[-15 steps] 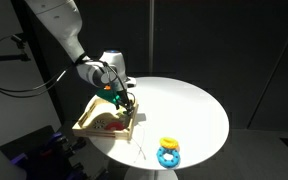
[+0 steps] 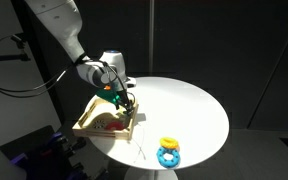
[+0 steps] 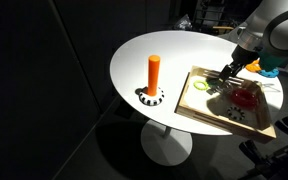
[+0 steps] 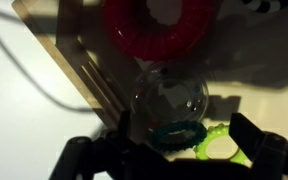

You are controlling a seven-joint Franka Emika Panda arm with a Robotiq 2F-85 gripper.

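Observation:
My gripper is open over the wooden box (image 3: 188,100), its dark fingers (image 4: 252,138) wide apart. Between and just beyond the fingertips in the wrist view lie a teal ring (image 4: 177,127) and a bright green ring (image 4: 221,131). The teal ring sits by a clear round piece (image 4: 171,96), and a red ring (image 4: 134,42) lies farther up in the box. From the second exterior view, the green ring (image 3: 201,85) is near the box's left side and the red ring (image 3: 246,98) toward its right. Whether the fingers touch any ring cannot be told.
An orange post (image 3: 153,75) stands on a black-and-white base (image 3: 150,97) on the round white table (image 2: 189,110). A yellow-orange ring (image 2: 168,142) and a blue ring (image 2: 168,158) lie outside the box near the table edge. Much of the tabletop is clear.

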